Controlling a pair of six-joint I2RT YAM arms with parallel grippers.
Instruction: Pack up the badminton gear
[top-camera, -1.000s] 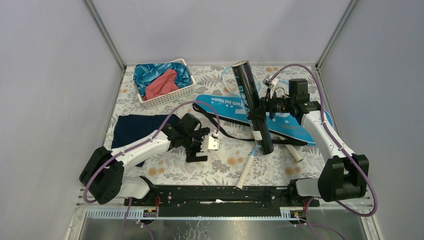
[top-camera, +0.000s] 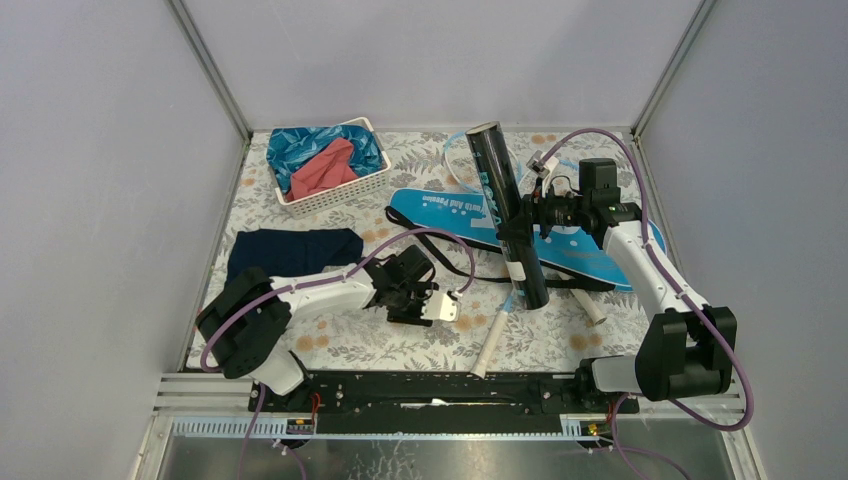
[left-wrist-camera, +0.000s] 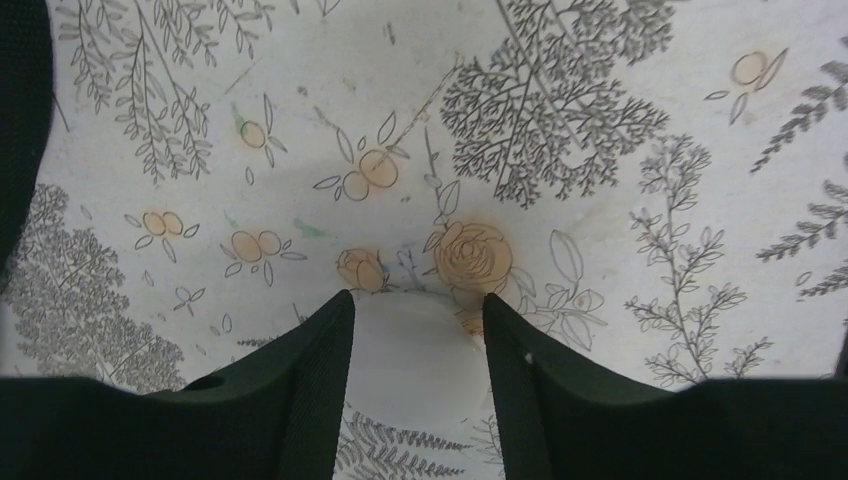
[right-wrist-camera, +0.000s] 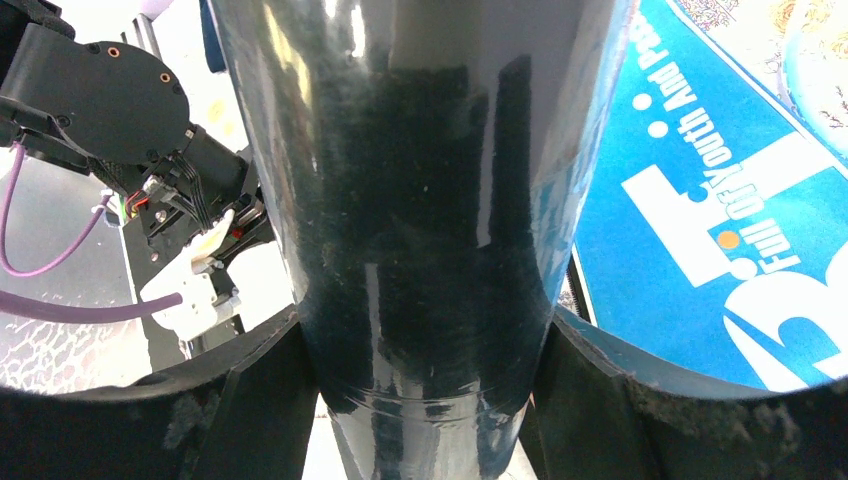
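My right gripper is shut on a long black shuttlecock tube, raised at a steep tilt above a blue racket bag with a black strap. My left gripper is low over the patterned mat at centre left, its fingers part open over a small round white object, probably a lid. Two rackets lie by the bag, their pale handles toward the front, heads partly hidden.
A white basket at the back left holds blue and red cloth. A dark navy cloth lies at the left. Bare mat shows at the front left.
My left gripper has moved right from beside the navy cloth toward the middle of the mat. The right arm and tube look unchanged.
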